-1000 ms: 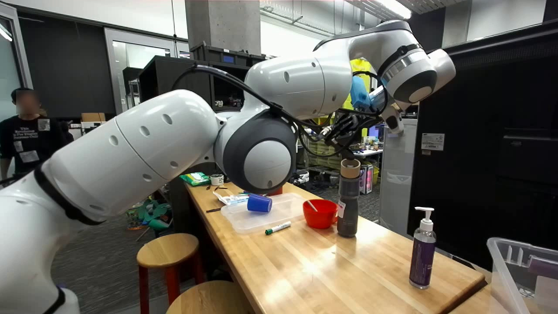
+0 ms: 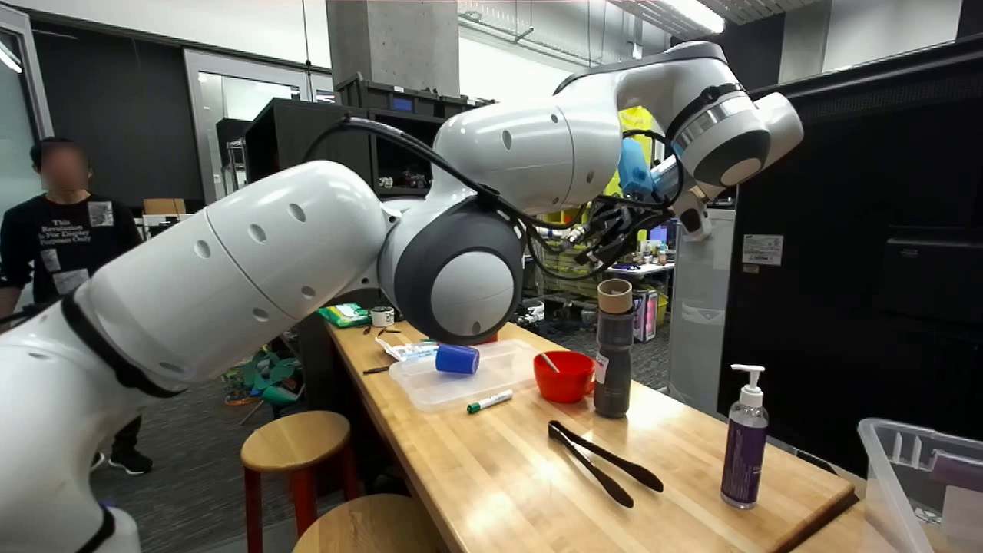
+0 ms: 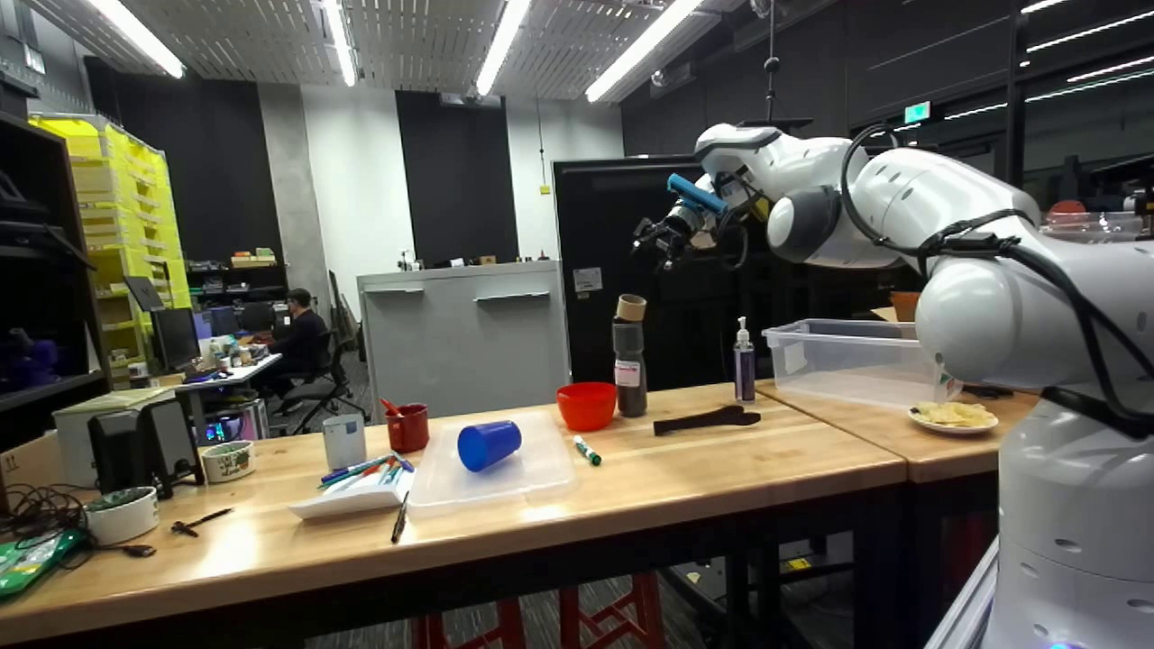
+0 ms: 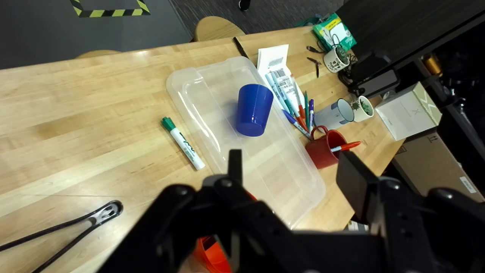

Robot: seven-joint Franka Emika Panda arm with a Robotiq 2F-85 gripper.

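Observation:
Black tongs (image 2: 615, 458) lie on the wooden table, their two arms spread in a V. In the wrist view, the joined end of the tongs (image 4: 117, 209) shows at lower left. High over the table, my gripper (image 3: 655, 244) is open and well clear of everything. The lid, bare wood and a bit of the red bowl show between its fingers in the wrist view. A blue cup (image 4: 254, 110) rests on its side on a clear plastic lid (image 4: 277, 182). A green-capped marker (image 4: 184, 145) is beside the lid. Close together stand a red bowl (image 3: 587, 406) and a dark bottle (image 3: 629, 373).
A pump bottle (image 2: 744, 447) stands near the table's end, by a clear bin (image 3: 855, 362). A red mug (image 3: 407, 428), a grey cup (image 3: 343, 442) and several pens are beyond the lid. Bare wood surrounds the tongs. A person (image 2: 64, 216) stands at far left.
The tongs now lie on wood that was bare a second ago. A dark piece hanging below my gripper, just above the dark bottle, is gone. The arm has barely moved.

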